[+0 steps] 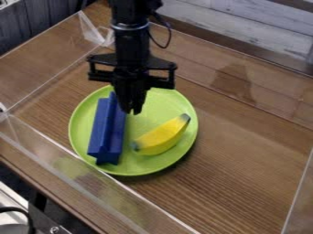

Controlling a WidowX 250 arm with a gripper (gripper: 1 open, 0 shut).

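Observation:
A green plate (pixel 153 163) rests on the wooden tray floor, holding a dark blue bar (pixel 106 135) on its left and a yellow banana (pixel 163 134) on its right. My black gripper (pixel 132 94) hangs over the back of the plate, above and between the two, with its fingers drawn close together. Nothing shows between them; whether it touches the bar's far end is unclear.
Bare wooden floor (pixel 244 146) lies to the right and front of the plate. Pale tray walls border the left and back. A black cable sits at the lower left corner.

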